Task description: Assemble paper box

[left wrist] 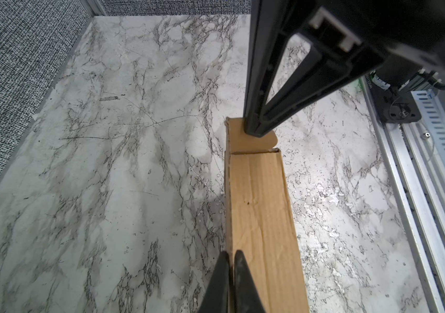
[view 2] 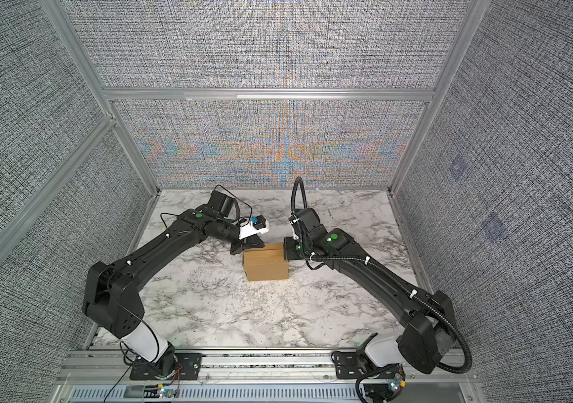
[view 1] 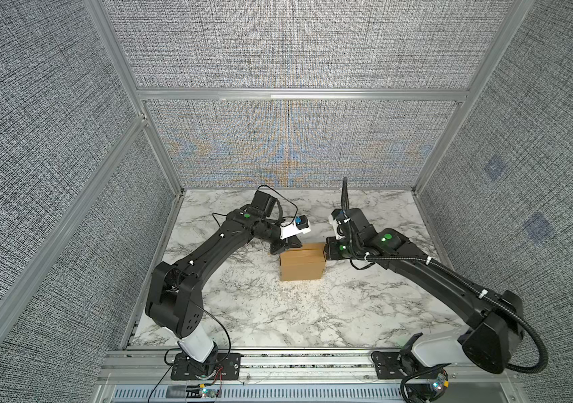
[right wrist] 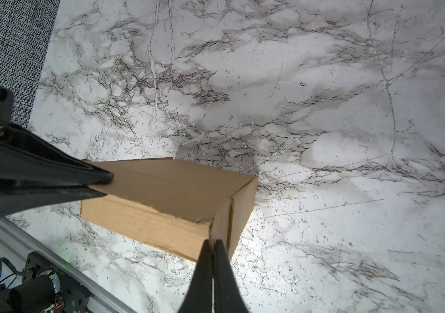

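Observation:
A brown cardboard box (view 1: 301, 267) stands on the marble table between my grippers in both top views. My left gripper is shut on the box's upper edge at its left end; in the right wrist view its dark fingers reach onto that edge from the left. My right gripper is shut, its fingertips touching or very near the seam at the box's right end, where a panel edge (right wrist: 229, 221) shows. In the left wrist view, the right gripper's black body stands over the short flap at the box's far end.
The marble table (view 2: 212, 302) is clear in front of and behind the box. Fabric walls (view 1: 286, 134) enclose it, with a metal rail (view 1: 299, 356) along the front edge.

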